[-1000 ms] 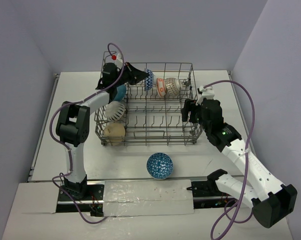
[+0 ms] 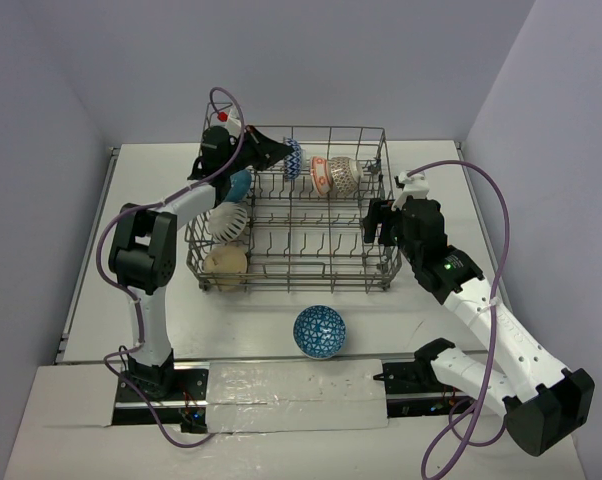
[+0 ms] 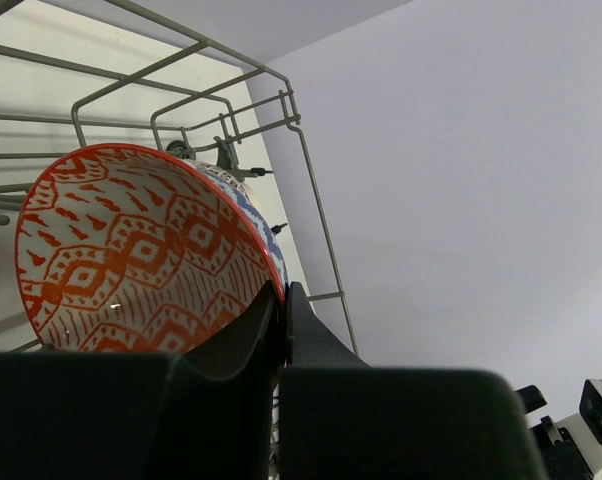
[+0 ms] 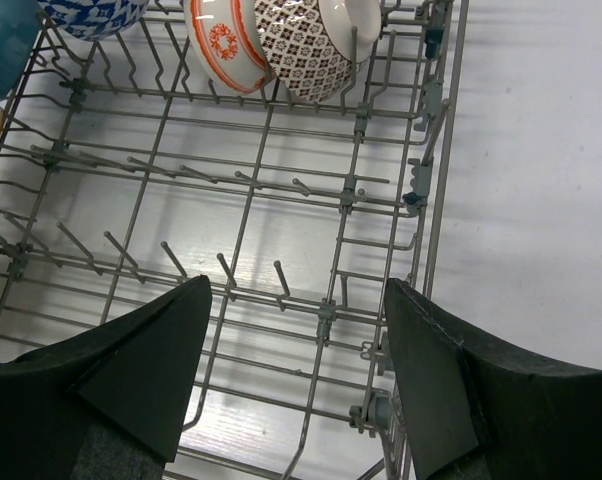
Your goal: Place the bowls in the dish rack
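Note:
My left gripper (image 2: pixel 284 150) is shut on the rim of a blue zigzag bowl (image 2: pixel 293 167) with an orange-patterned inside (image 3: pixel 131 245), standing on edge at the back of the dish rack (image 2: pixel 316 277). Right of it sit an orange-banded bowl (image 2: pixel 320 175) and a brown-dotted bowl (image 2: pixel 346 175). Teal (image 2: pixel 237 184), white (image 2: pixel 226 221) and beige (image 2: pixel 224 260) bowls line the rack's left side. A blue patterned bowl (image 2: pixel 319 331) lies on the counter in front. My right gripper hangs open over the rack's right side, empty.
The middle and front right of the rack show bare tines. The counter is clear either side of the rack. Grey walls (image 2: pixel 531 200) stand close at the back and sides.
The left gripper and the zigzag bowl have shifted slightly left, and the rack appears nudged slightly left too. The right arm looks unchanged.

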